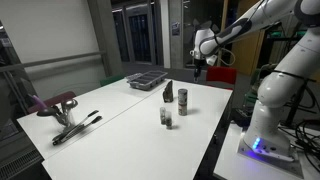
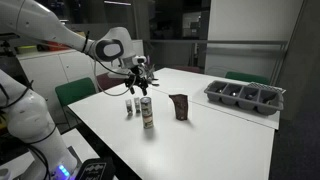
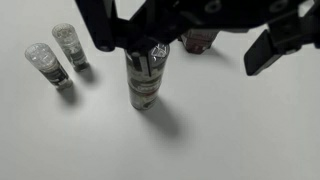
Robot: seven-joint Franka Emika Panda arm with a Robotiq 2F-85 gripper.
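My gripper (image 1: 203, 72) hangs above the white table, and it stands open with nothing seen between its fingers. Below it in the wrist view is a tall patterned can (image 3: 144, 85), partly covered by the gripper body. The can (image 2: 147, 113) stands upright, apart from the gripper. Two small clear-topped shakers (image 3: 45, 62) (image 3: 70, 42) are to its left in that view. A dark pouch-like object (image 2: 180, 107) stands beyond the can, and only a bit of it shows in the wrist view.
A grey compartment tray (image 2: 245, 97) lies at the table's far side. In exterior view 1, a holder with dark utensils (image 1: 66, 114) and long tongs (image 1: 78, 129) occupy the left part of the table. The front of the table is bare.
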